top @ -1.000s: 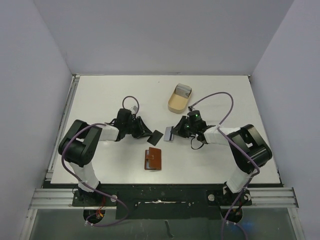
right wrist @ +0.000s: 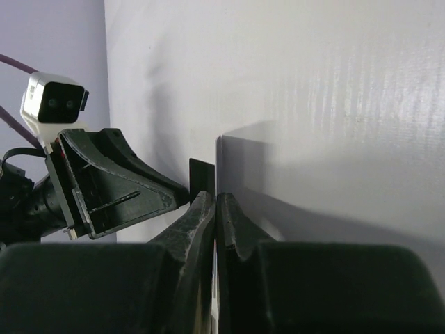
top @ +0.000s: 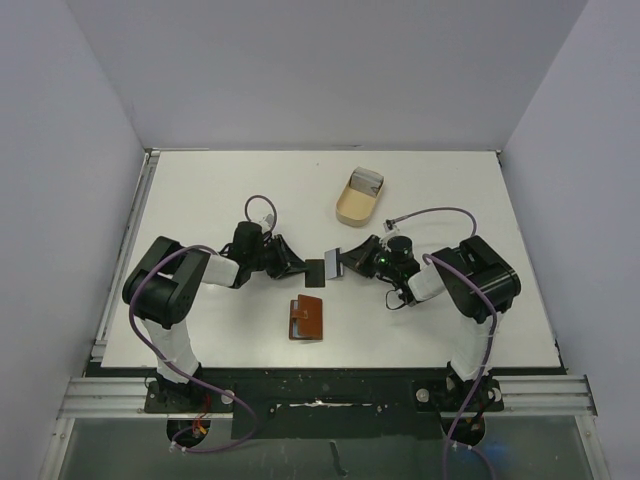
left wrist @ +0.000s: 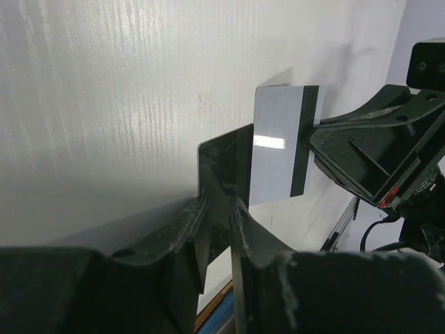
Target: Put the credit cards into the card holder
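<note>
A dark card [left wrist: 224,163] is held flat, face up, in my left gripper, shut on its edge near the middle of the table. Beside it, my right gripper is shut at the edge of a light card with a black stripe, which stands close to the dark one; the right wrist view shows this card edge-on between the fingertips. The brown leather card holder [top: 310,318] lies on the table below both cards in the top view.
An open tan box [top: 355,204] with a grey piece at its far end sits at the back. The white table [top: 220,175] is clear at the back left and around the holder.
The dark card, tilted a second ago, is now square beside the light card. The left gripper has shifted slightly with it; the right arm has moved a little, and the light card has straightened.
</note>
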